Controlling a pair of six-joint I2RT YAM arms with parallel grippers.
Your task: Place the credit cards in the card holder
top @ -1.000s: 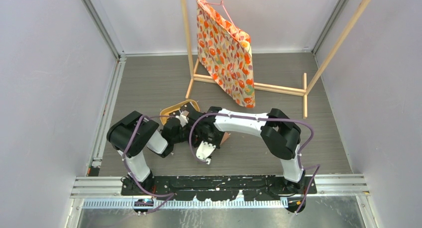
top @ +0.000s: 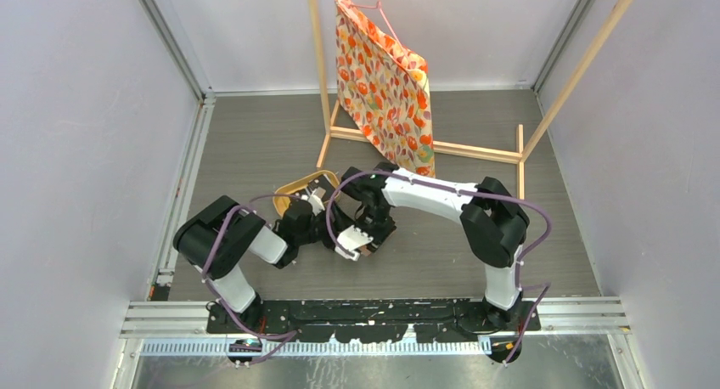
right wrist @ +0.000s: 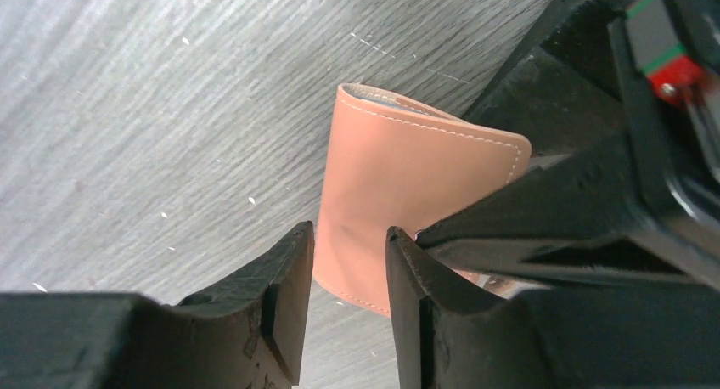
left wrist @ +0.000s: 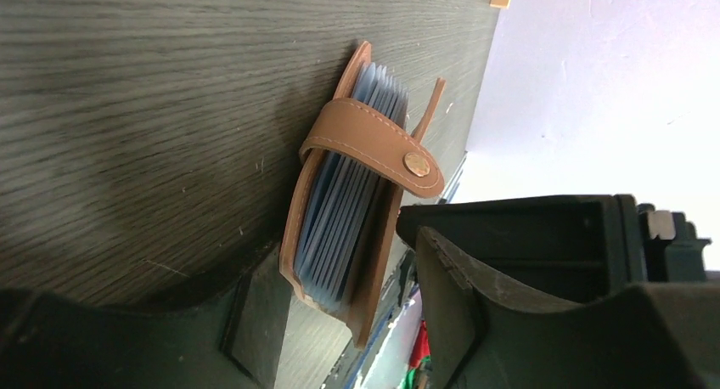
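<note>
A brown leather card holder (left wrist: 374,138), its strap and snap across clear sleeves, lies flat on the floor between the open fingers of my left gripper. In the right wrist view the holder's flat tan side (right wrist: 390,194) lies below my right gripper, whose fingers are part open over it, with nothing clearly gripped. From above, both grippers crowd together at the middle front, mostly hiding the holder. I cannot make out the cards.
A yellow tray (top: 289,189) with dark items sits just behind the grippers. A wooden rack (top: 475,151) with a hanging patterned cloth (top: 382,92) stands at the back. The floor to either side is clear.
My right arm's elbow has moved right and its wrist housing has shifted slightly back and right. My left arm has moved slightly leftward.
</note>
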